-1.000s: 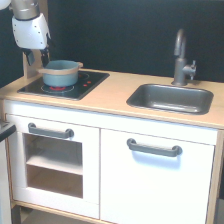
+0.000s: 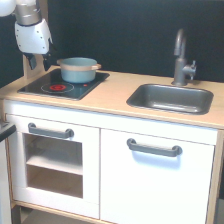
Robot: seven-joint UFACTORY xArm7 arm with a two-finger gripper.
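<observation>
A blue-grey pot [image 2: 77, 71] with light wooden-looking handles stands upright at the back right of the black stovetop [image 2: 40, 83]. A front-left burner [image 2: 57, 87] shows red and is uncovered. At the upper left, the white robot arm [image 2: 33, 38] reaches down, its dark gripper [image 2: 40, 62] just left of the pot. The fingers are small and dark against the background, so whether they touch the pot's left handle or how the fingers stand is unclear.
To the right, a metal sink [image 2: 172, 98] with a grey faucet [image 2: 180, 60] is set in the wooden counter [image 2: 115, 90]. Bare counter lies between stove and sink. Below are a windowed oven door [image 2: 52, 160] and a white cabinet door [image 2: 150, 180], both with dark handles.
The pot has shifted right and slightly back, uncovering more of the red burner. The arm is in nearly the same place, slightly to the right.
</observation>
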